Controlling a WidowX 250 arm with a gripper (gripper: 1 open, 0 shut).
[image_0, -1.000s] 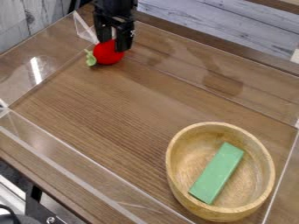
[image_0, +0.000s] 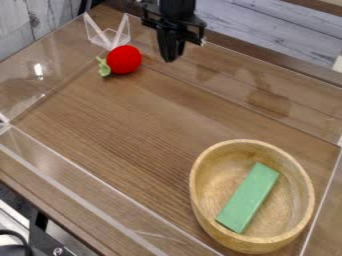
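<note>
My black gripper (image_0: 171, 45) hangs at the top centre of the camera view, above the wooden table and to the right of a red round object (image_0: 124, 60) with a green tip at its left. The gripper looks shut, with nothing visible between its fingers. The red object rests on the table apart from the gripper, beside a clear or white wire-like item (image_0: 110, 32) at the back left.
A wooden bowl (image_0: 211, 208) holding a green rectangular block (image_0: 247, 197) sits at the front right. The middle and left of the table (image_0: 134, 140) are otherwise clear. A pale plank wall runs along the back right.
The fingers of my gripper missed the red object and closed on nothing. My gripper has moved right, away from over the red object, which now shows uncovered in roughly the same place.
</note>
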